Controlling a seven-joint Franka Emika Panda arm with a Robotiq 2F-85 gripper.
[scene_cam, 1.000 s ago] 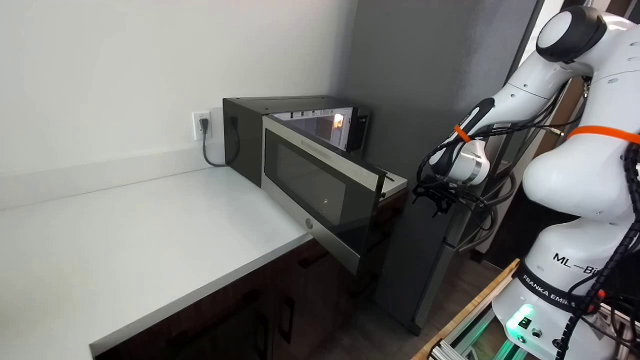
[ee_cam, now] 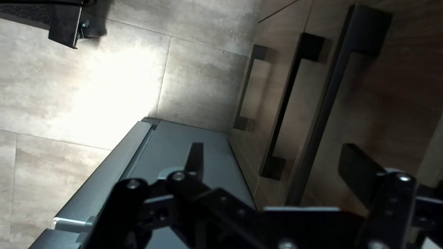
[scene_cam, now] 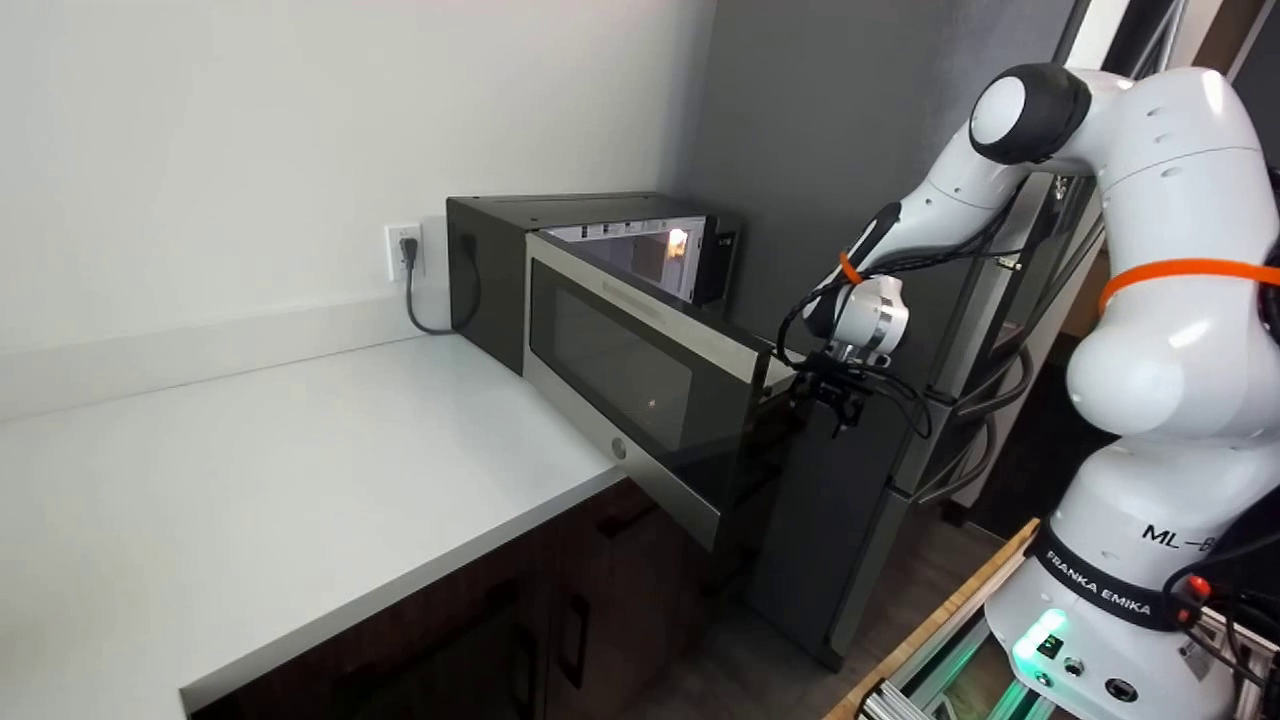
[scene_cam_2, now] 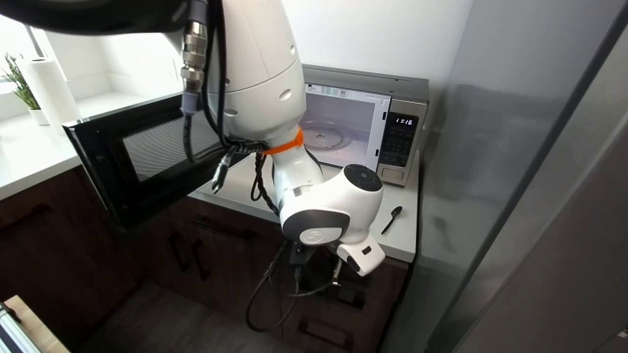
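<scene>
My gripper stands open in the wrist view, its fingers wide apart with nothing between them. Dark drawer handles on brown drawer fronts show beyond it. Exterior view 1 has the gripper beside the free edge of the opened microwave door. A small black spoon lies on the white counter before the microwave in exterior view 2. The lit cavity is open, and a glass turntable is visible inside. The arm partly covers the door in exterior view 2.
A grey refrigerator stands right beside the counter, bounding that side. The microwave door juts out past the counter's front edge. To the left, the counter is broad and bare. Paper towels stand far left in exterior view 2.
In exterior view 1 my arm has moved left, bringing the gripper from the refrigerator side close to the door's free edge. It now hides the counter corner there. The door has not moved.
</scene>
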